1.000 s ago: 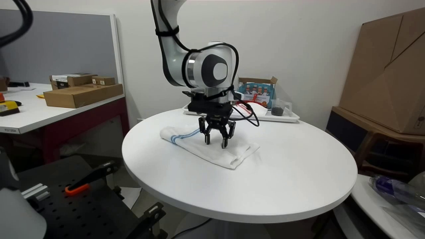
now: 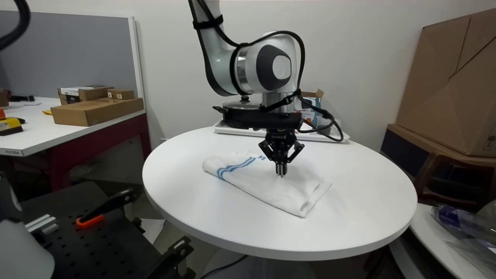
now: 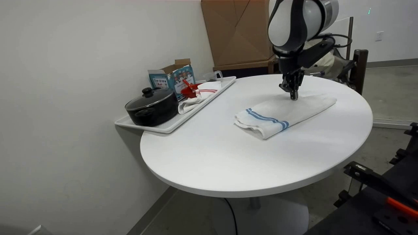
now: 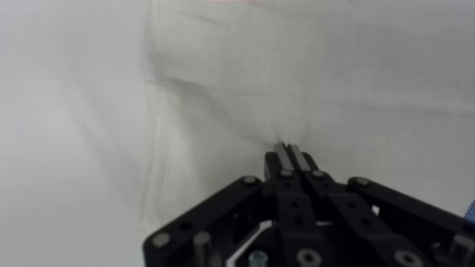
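A folded white towel (image 2: 279, 186) with blue stripes at one end lies on the round white table (image 2: 367, 186). My gripper (image 2: 281, 174) points straight down onto its middle, fingers together. In the wrist view, the cloth (image 4: 236, 89) creases toward the closed fingertips (image 4: 283, 158), with a small pinched ridge just ahead of them, so a thin bit of towel appears caught there. The second exterior view has the striped end (image 3: 268, 119) toward the camera and the gripper (image 3: 294, 96) over the plain part.
At the wall side of the table, a white tray (image 3: 178, 125) holds a lidded black pot (image 3: 152, 107), an open box (image 3: 182, 78), a red item (image 3: 190, 90), a red-striped cloth (image 3: 209, 86) and a clear cup (image 3: 212, 76). The table is bare around the towel.
The gripper, open over the towel earlier, is now shut. Arm and towel have both shifted toward the right and front of the first exterior view.
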